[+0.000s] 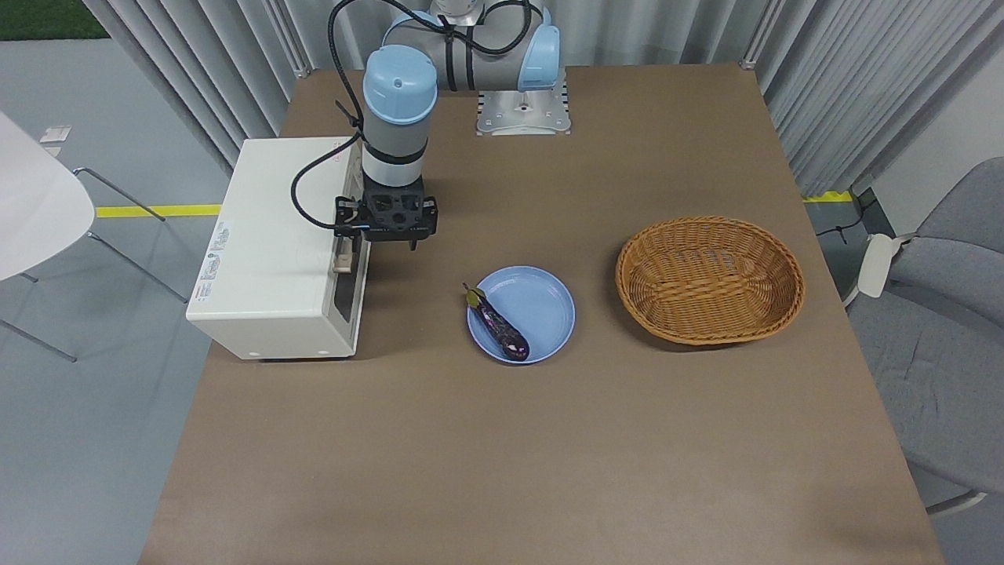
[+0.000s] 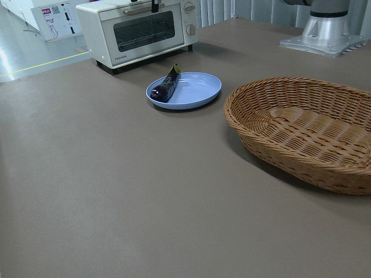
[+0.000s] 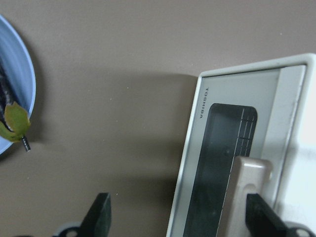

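My gripper is open above the white Toshiba toaster oven's front (image 1: pixel 273 245), with its fingers either side of the view of the pale door handle (image 3: pixel 239 197), which lies below in the wrist view. The oven door (image 2: pixel 145 35) is shut. A dark purple eggplant (image 1: pixel 499 325) with a green stem lies on a blue plate (image 1: pixel 546 301), also seen at the left edge of the wrist view. I see nothing held.
A wicker basket (image 1: pixel 711 278) stands right of the plate. The front of the brown table (image 1: pixel 565 452) is clear. Chairs stand beyond the table's sides.
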